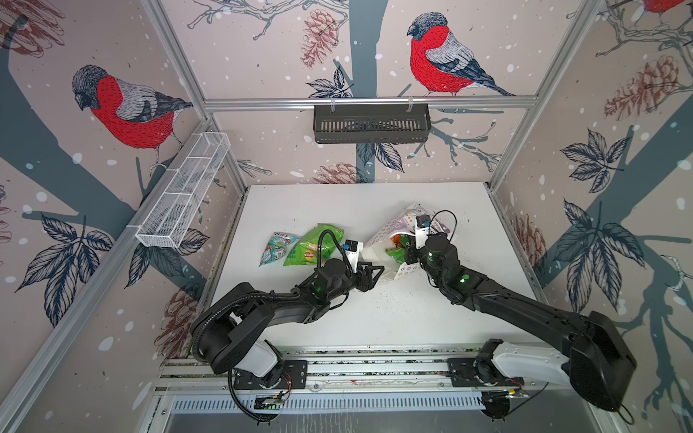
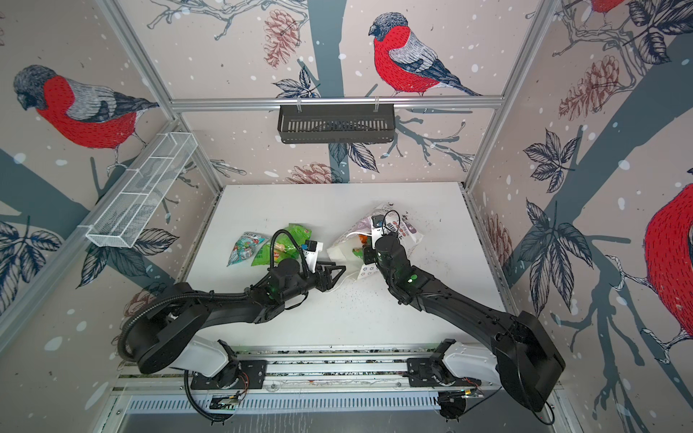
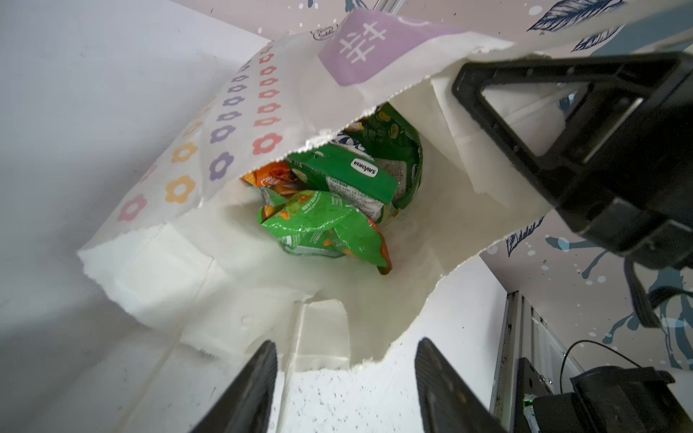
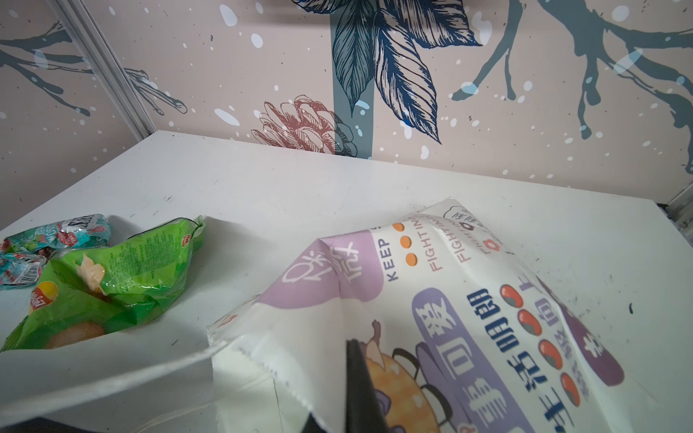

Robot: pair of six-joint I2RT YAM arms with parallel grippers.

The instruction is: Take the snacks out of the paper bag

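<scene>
The white printed paper bag (image 3: 238,115) lies on its side, its mouth toward my left arm. Inside, a shiny green snack packet (image 3: 325,223), a green SAVORIA packet (image 3: 346,169) and some orange wrapping (image 3: 273,177) show. My left gripper stands open just outside the bag's mouth, nothing between its fingers. At the bag's upper rim my right gripper is shut on the thin paper, keeping the mouth spread. A green packet (image 4: 137,270) and a blue packet (image 4: 57,241) lie on the table left of the bag.
The white table (image 1: 375,317) is bare in front of the bag and along its back. A white wire basket (image 1: 184,191) hangs on the left, a dark basket (image 1: 371,130) on the back rail.
</scene>
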